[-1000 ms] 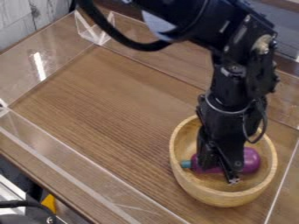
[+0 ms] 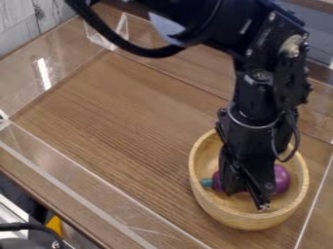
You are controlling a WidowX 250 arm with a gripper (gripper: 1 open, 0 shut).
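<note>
My black gripper [image 2: 244, 187] reaches down from the top of the view into a round tan wooden bowl [image 2: 207, 212] at the lower right. In the bowl lies a purple eggplant-like object [image 2: 275, 176] with a teal-green end at the left, partly hidden behind the gripper. The fingertips are low over or on the purple object; whether anything is between them is hard to see.
The wooden table [image 2: 97, 117] is clear to the left of the bowl. Clear plastic edging runs along the left side, and black cables with a yellow piece lie at the lower left corner.
The gripper has shifted slightly within the bowl, now covering a little more of the purple object. The bowl stands about where it was.
</note>
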